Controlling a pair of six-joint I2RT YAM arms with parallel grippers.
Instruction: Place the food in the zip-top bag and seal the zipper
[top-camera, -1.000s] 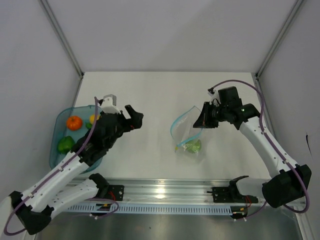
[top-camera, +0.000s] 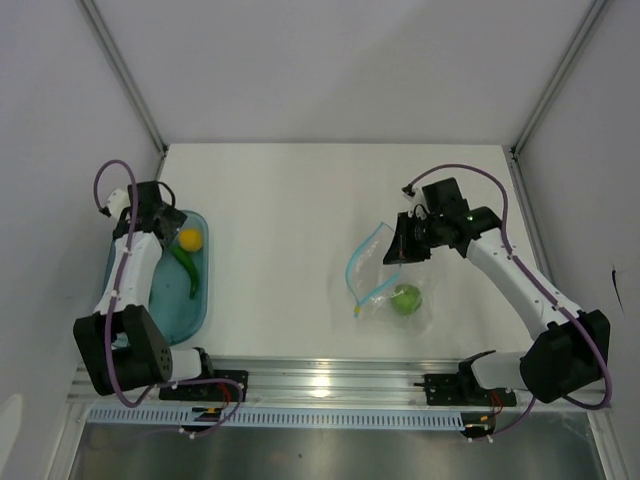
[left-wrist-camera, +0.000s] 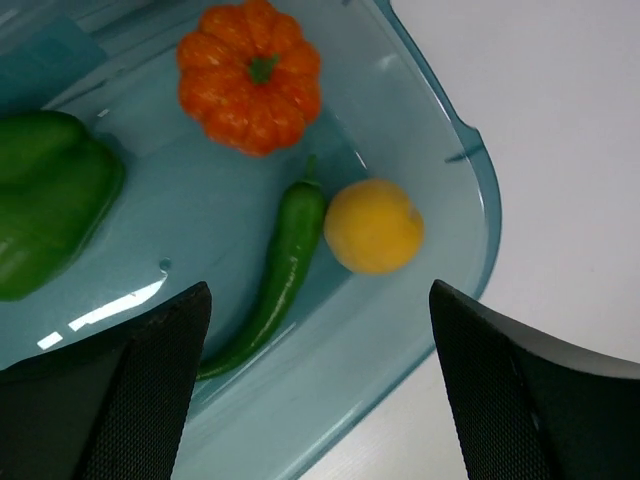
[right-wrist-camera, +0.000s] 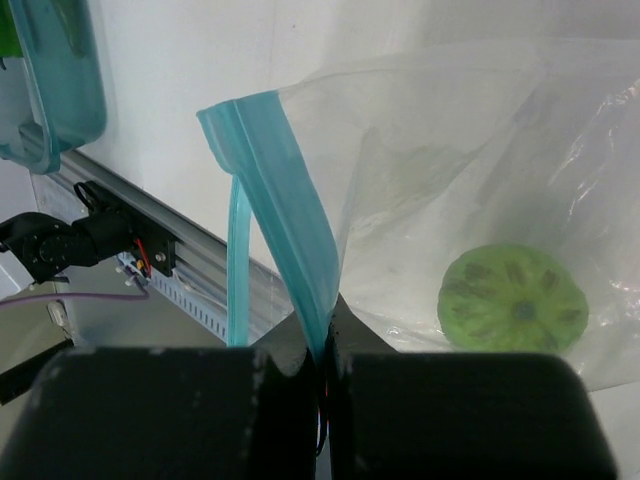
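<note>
My left gripper stands open above the blue bin (left-wrist-camera: 480, 170), with nothing between its fingers. Beneath it in the left wrist view are a long green chili (left-wrist-camera: 290, 250), a round yellow-orange fruit (left-wrist-camera: 375, 226), an orange pumpkin (left-wrist-camera: 250, 75) and a green pepper (left-wrist-camera: 50, 200). On the right, my right gripper is shut on the blue-edged rim of the clear zip bag (right-wrist-camera: 480, 150), holding its mouth partly spread. A round green item (right-wrist-camera: 513, 298) rests low inside the bag.
Bare white table (top-camera: 270, 220) lies between the bin and the bag. A metal rail (top-camera: 320, 370) runs along the front edge. Side walls close in the left and right, with the bin near the left one.
My left arm has swung left from over the table to above the bin. The right gripper has shifted slightly left with the bag, and the green item sits lower and farther right.
</note>
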